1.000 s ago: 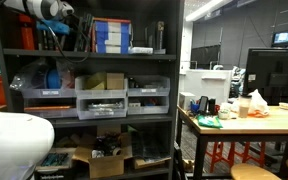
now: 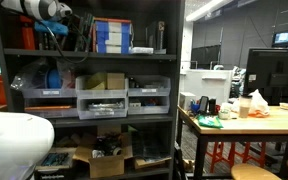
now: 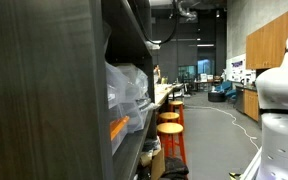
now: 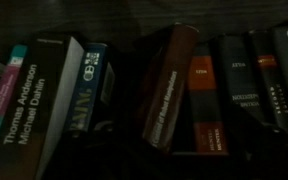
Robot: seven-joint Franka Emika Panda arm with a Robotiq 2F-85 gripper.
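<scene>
In the wrist view a row of books stands on a dark shelf. A brown book [image 4: 170, 88] leans in the middle, its top tilted to the right. To its right are a black and red-brown book [image 4: 205, 105] and a dark book [image 4: 241, 85]. On the left are a blue book [image 4: 90, 88] and a thick black and white book [image 4: 36, 105]. My gripper is open, its dark fingers barely visible low in the wrist view, in front of the brown book. Whether they touch it cannot be made out.
The arm [image 2: 29, 9] reaches the upper shelf from the left. Blue and white boxes [image 2: 112, 37] stand right of the books. Grey bins [image 2: 102, 104] fill the shelf below. A wooden table [image 2: 252, 122] is at the right.
The bins, boxes and table look the same.
</scene>
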